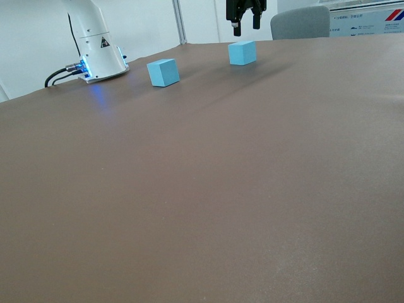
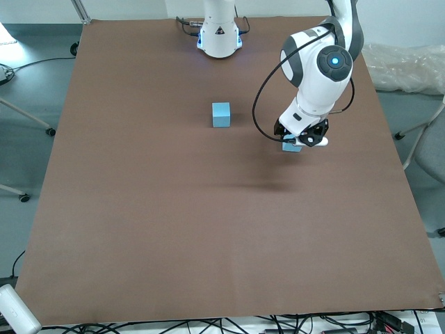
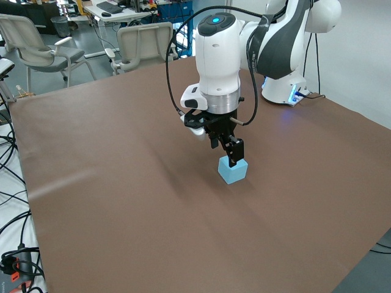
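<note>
Two light blue cubes stand apart on the brown table (image 2: 208,209). One cube (image 2: 221,115) is toward the middle back in the left view and at left in the top view (image 1: 163,73). The other cube (image 3: 233,173) sits under my black gripper (image 1: 246,25), partly hidden by it in the left and right views. In the top view the gripper hangs open just above that cube (image 1: 242,55), fingers apart, with nothing between them.
A white robot base (image 2: 219,38) with cables stands at the back. Cables (image 3: 18,262) run along a table edge, and chairs (image 3: 143,46) stand beyond the table. Most of the tabletop is clear.
</note>
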